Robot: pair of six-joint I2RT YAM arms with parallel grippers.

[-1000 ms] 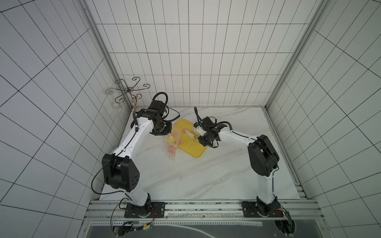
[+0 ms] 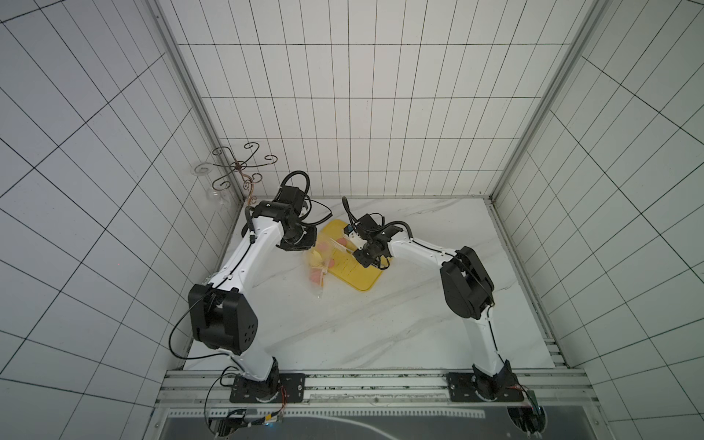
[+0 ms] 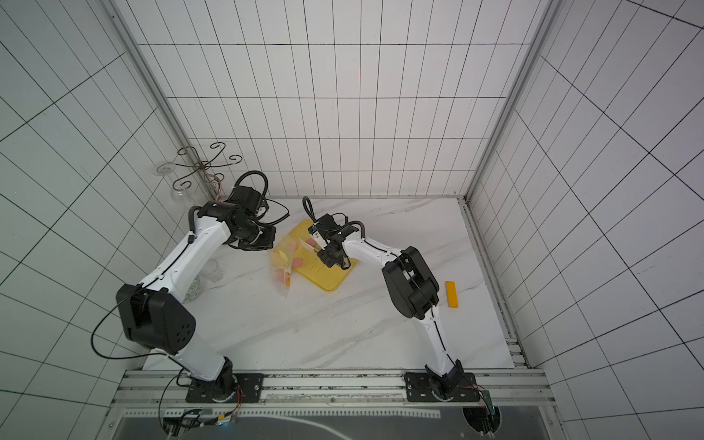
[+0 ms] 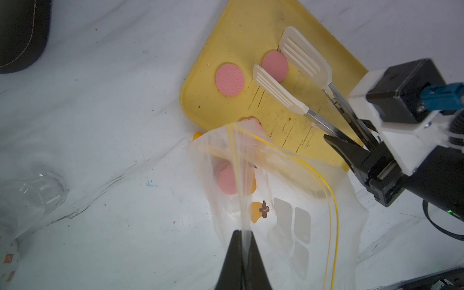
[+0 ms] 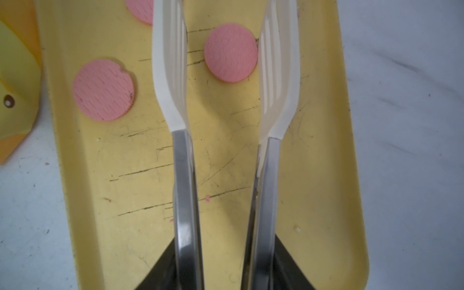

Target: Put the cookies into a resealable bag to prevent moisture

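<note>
A clear resealable bag [image 4: 309, 212] with yellow edge lines hangs with its mouth parted beside the tray. My left gripper is shut on the thin film of its rim. Behind the film shows a pink cookie [image 4: 226, 177]. On the yellow tray [image 5: 319, 193] lie several pink cookies, one [image 5: 103, 90] on the left and another [image 5: 231, 52] near the middle. My right gripper is shut on tongs [image 5: 186, 207] with white slotted heads. The heads stand apart, either side of the middle cookie, holding nothing.
An orange block [image 3: 451, 294] lies on the table's right side. Clear glassware [image 4: 41, 195] stands at the left, and a curled metal stand [image 2: 238, 167] is at the back left. The front of the table is free.
My right arm has moved left over the tray, carrying the tongs farther toward the cookies. The left arm and the bag look almost the same.
</note>
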